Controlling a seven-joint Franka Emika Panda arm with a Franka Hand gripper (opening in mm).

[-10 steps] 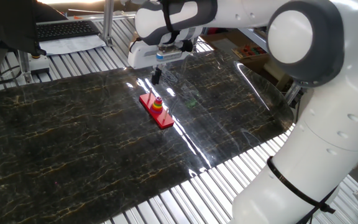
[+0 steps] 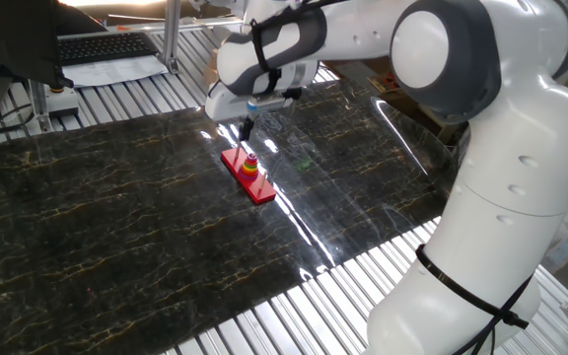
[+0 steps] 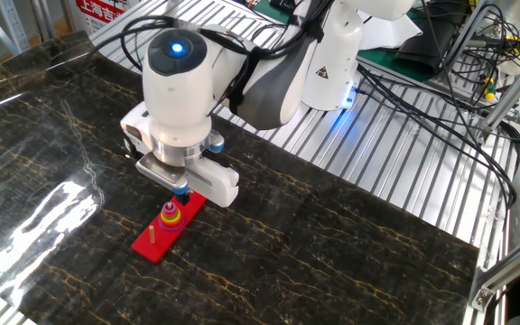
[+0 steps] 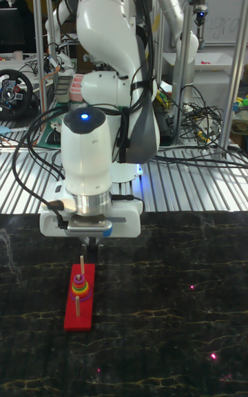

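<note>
A long red board [image 2: 260,195] lies flat on the dark table, with a thin bare peg near each end. Its middle carries a tapering stack of coloured rings [image 2: 249,168], with purple, yellow, orange and red showing; the stack is also visible in exterior view 2 as a ring tower [image 3: 170,215]. My gripper [image 2: 247,129] points down above the table by the board's far end, its dark fingers close together. Exterior view 3 has the gripper [image 4: 93,247] just behind the board and slightly right of the far peg [image 4: 82,260]. Nothing shows between the fingertips, which are small here.
The dark marbled tabletop [image 2: 97,232] is bare around the board. A keyboard [image 2: 102,46] and white papers [image 2: 116,71] lie beyond its far edge. Loose cables [image 3: 431,122] run along the slatted metal surface beside the arm's base.
Over the last second the gripper has shifted only slightly, ending a little lower, while the hand tilted and the arm's upper links swung left. The board and rings have stayed put.
</note>
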